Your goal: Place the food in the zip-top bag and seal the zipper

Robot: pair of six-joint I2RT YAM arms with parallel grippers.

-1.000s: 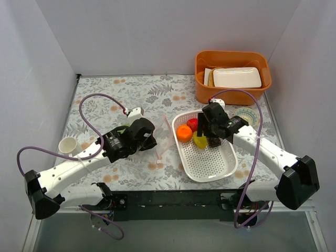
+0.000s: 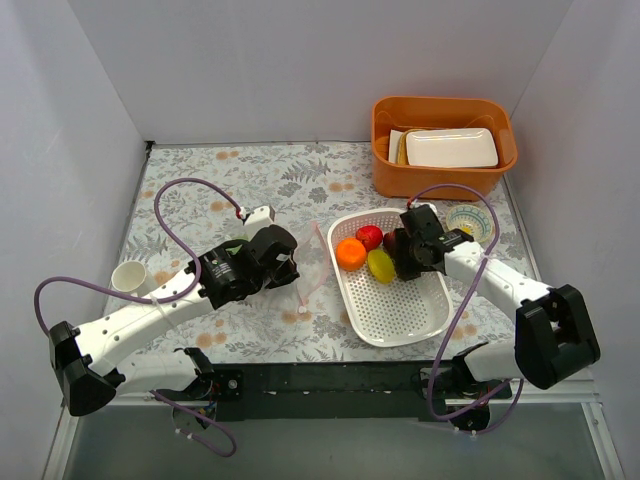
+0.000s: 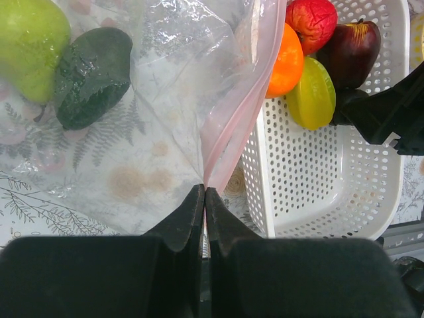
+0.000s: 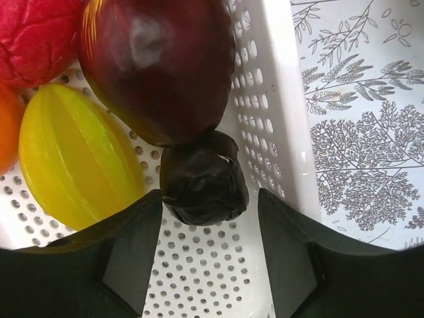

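The clear zip top bag (image 3: 165, 126) lies flat, its pink zipper edge (image 3: 242, 122) running down to my left gripper, which is shut on that thin edge. A green pear (image 3: 33, 53) and a dark green food piece (image 3: 93, 79) are inside it. In the white basket (image 2: 398, 325), my right gripper is open with its fingers on either side of a dark, wrinkled round food piece (image 4: 202, 179). Beside that piece are a purple mango-like fruit (image 4: 159, 63), a yellow starfruit (image 4: 76, 156), an orange (image 3: 286, 63) and a red fruit (image 3: 311, 25).
An orange bin (image 2: 445, 110) holding a white tray (image 2: 452, 148) stands at the back right. A patterned bowl (image 2: 470, 222) sits right of the basket, close to the right arm. A white cup (image 2: 132, 278) is at the far left. The table's back middle is clear.
My right gripper has come down into the basket and shifted slightly to the right, over the dark food piece. The left arm and the bag have stayed nearly still.
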